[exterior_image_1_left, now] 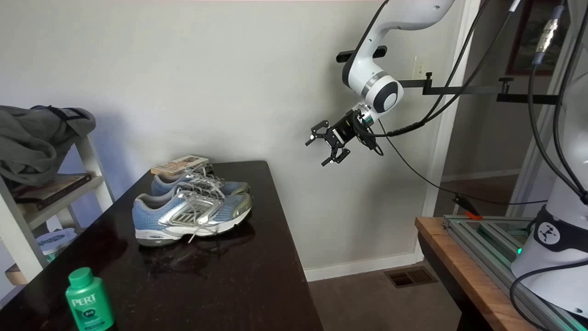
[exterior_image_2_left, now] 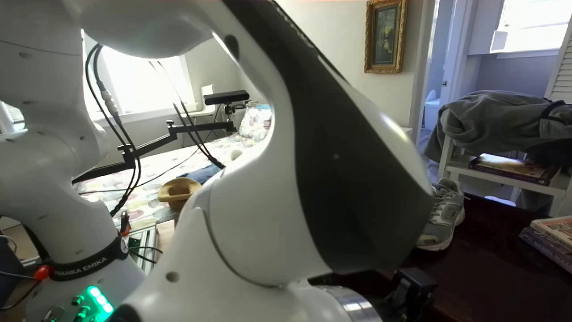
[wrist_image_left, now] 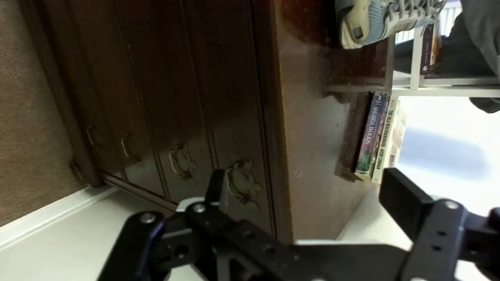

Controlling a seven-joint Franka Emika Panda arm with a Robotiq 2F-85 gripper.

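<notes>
My gripper [exterior_image_1_left: 318, 152] hangs in the air near the wall, to the right of the dark dresser's far end and higher than its top. Its fingers are spread open with nothing between them; in the wrist view the two black fingers [wrist_image_left: 406, 204] stand wide apart. A pair of blue and silver sneakers [exterior_image_1_left: 193, 215] rests on the dresser top, side by side, well apart from the gripper. Closer to the camera stands an upright green bottle [exterior_image_1_left: 90, 302] marked PERT. Only part of one sneaker [wrist_image_left: 368, 21] shows in the wrist view, at the top.
Stacked books [wrist_image_left: 378, 136] lie at the dresser's wall end, behind the sneakers. A white shelf [exterior_image_1_left: 91, 190] with a grey garment [exterior_image_1_left: 41, 140] stands at the left. The dresser top [exterior_image_1_left: 231, 281] is clear at the front right. A floor gap separates it from the robot's wooden table [exterior_image_1_left: 468, 270].
</notes>
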